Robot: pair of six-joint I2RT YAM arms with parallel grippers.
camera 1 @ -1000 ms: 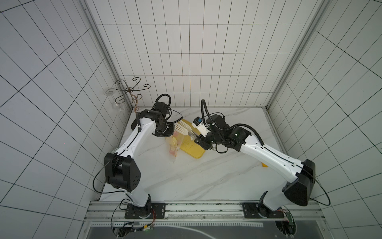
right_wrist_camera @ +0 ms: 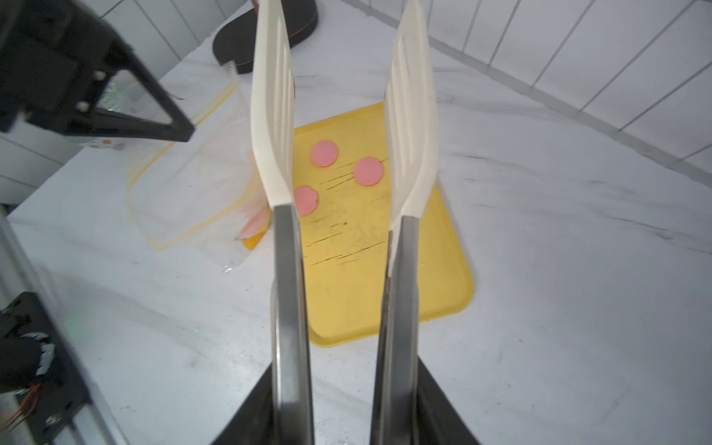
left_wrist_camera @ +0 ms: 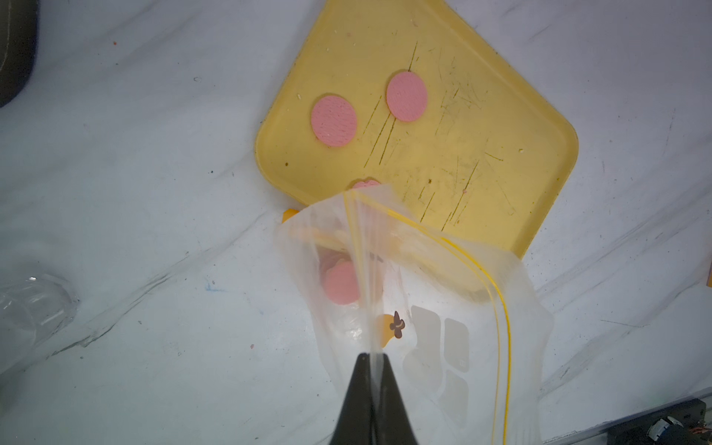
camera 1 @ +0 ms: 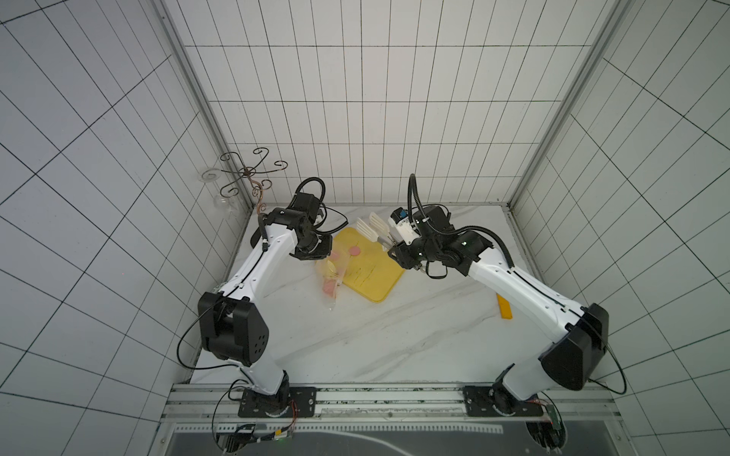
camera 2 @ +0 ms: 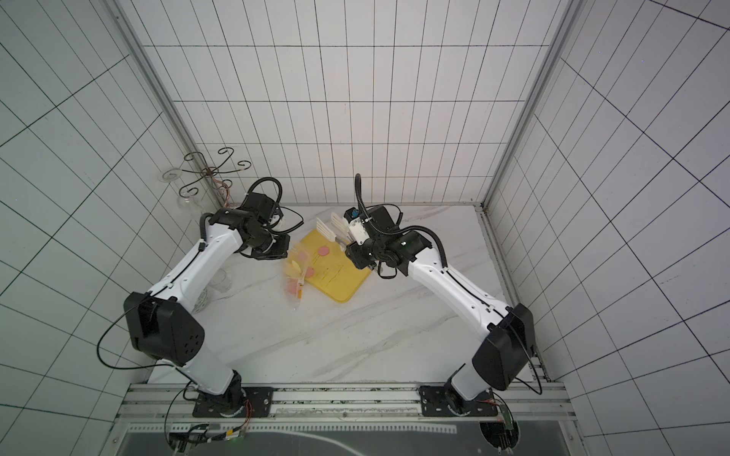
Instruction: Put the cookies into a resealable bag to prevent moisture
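Observation:
My left gripper is shut on the clear resealable bag [left_wrist_camera: 471,356], which has yellow seal lines and hangs open at its mouth. Through the film a pink cookie [left_wrist_camera: 341,282] shows inside the bag. Flat on the yellow tray lie pink round cookies [right_wrist_camera: 324,152], 3 of them visible in the right wrist view. My right gripper [camera 1: 404,256] is shut on metal tongs [right_wrist_camera: 401,296] with cream slotted tips [right_wrist_camera: 409,111]. The tongs are spread over the tray, with nothing seen between their tips. They stand apart from the bag.
A clear glass [left_wrist_camera: 29,319] lies at left. Behind it rises a curled metal stand [camera 1: 247,173] on a dark base [right_wrist_camera: 285,26]. An orange object [camera 1: 504,306] lies at right, partly behind the right arm. Front and right of the table are mostly clear.
The right gripper and tongs have moved back and to the right, away from the bag, and the tongs' tips have spread. Pink shows more clearly low in the bag. The left arm barely moved.

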